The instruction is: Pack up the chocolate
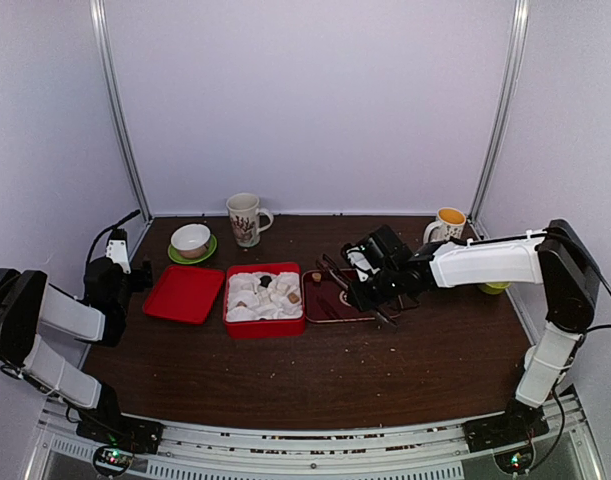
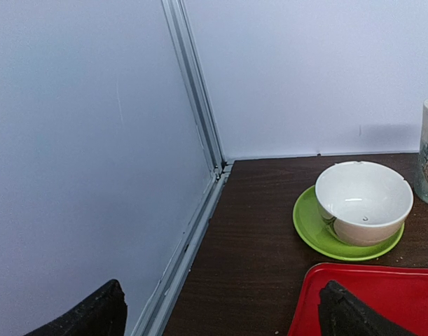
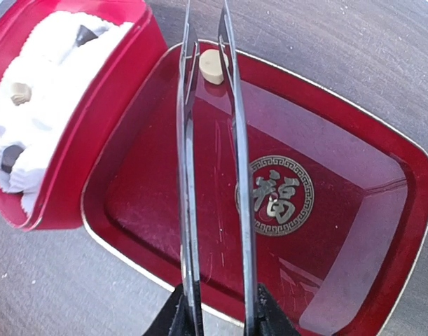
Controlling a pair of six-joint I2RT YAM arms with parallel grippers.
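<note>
A dark red tray (image 3: 340, 210) with a gold emblem lies beside the red box (image 1: 263, 327), which holds white cloth with several light and dark chocolates in it. A pale chocolate (image 3: 212, 64) sits at the tray's back edge, partly behind the long tongs of my right gripper, which hangs over the tray, shut on the tongs (image 3: 189, 238). Whether the tongs' tips touch that chocolate I cannot tell. My left gripper stands open and empty at the left side, near the red lid (image 1: 182, 295).
A white bowl on a green plate (image 1: 200, 256) stands at the back left, a tall mug (image 1: 243, 218) at the back middle. Another mug (image 1: 445, 225) and a yellow-green bowl (image 1: 493, 288) are at the right, partly behind my right arm. The table's front is clear.
</note>
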